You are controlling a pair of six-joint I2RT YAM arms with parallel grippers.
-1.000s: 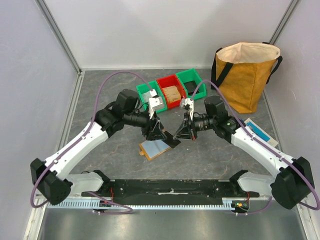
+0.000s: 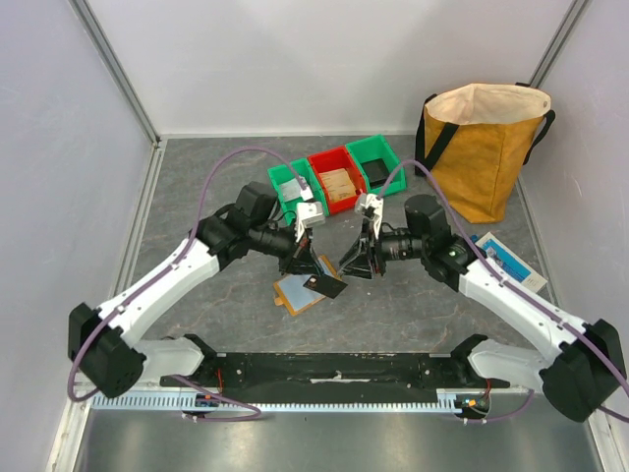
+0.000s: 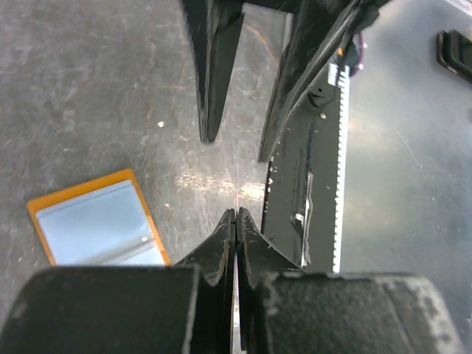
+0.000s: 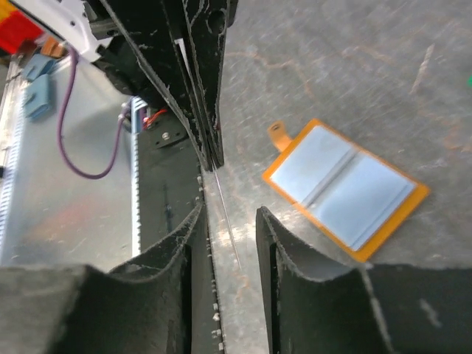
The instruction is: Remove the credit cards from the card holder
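Note:
A thin black card is gripped at one end by my left gripper, which is shut on it. In the left wrist view the card shows only edge-on, as a fine line. My right gripper stands part open at the card's free end, its fingertips to either side of the line; in the right wrist view there is a gap between its fingers. Below lies the orange-edged card holder, flat with its pale sleeves facing up. Whether any card remains inside cannot be told.
Green and red bins stand at the back, with flat items in them. A mustard bag occupies the back right, near a blue-and-white packet. Bare grey table surrounds the holder.
The black card stays with the left gripper and has turned and shifted slightly left and down. My right gripper has opened and drawn a little away from the card.

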